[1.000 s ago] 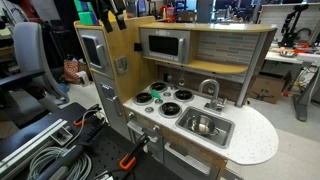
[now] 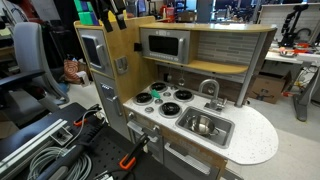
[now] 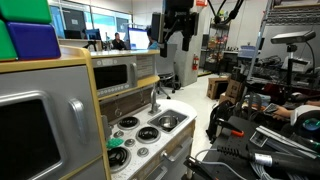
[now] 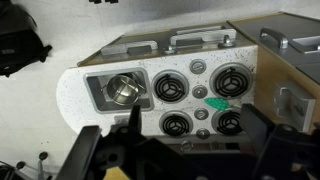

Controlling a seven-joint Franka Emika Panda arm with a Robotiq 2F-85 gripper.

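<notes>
A toy kitchen has a white counter (image 2: 250, 145) with a stovetop of several black burners (image 2: 172, 110). In its sink (image 2: 222, 140) lies a metal pot (image 4: 123, 91). A small green object (image 4: 216, 103) rests among the burners, and its exact kind is too small to tell. High above the counter hangs my gripper, pointing down with its fingers wide apart and nothing between them. From the side, the gripper (image 3: 177, 48) is well clear of the stovetop.
A microwave (image 2: 165, 43) sits under the wooden shelf (image 2: 208, 28) behind the stove. The faucet (image 2: 214, 92) rises behind the sink. To the left stands a grey-doored cabinet (image 2: 97, 50) with green and blue blocks on top (image 3: 34, 40). Cables lie on the black surface in front.
</notes>
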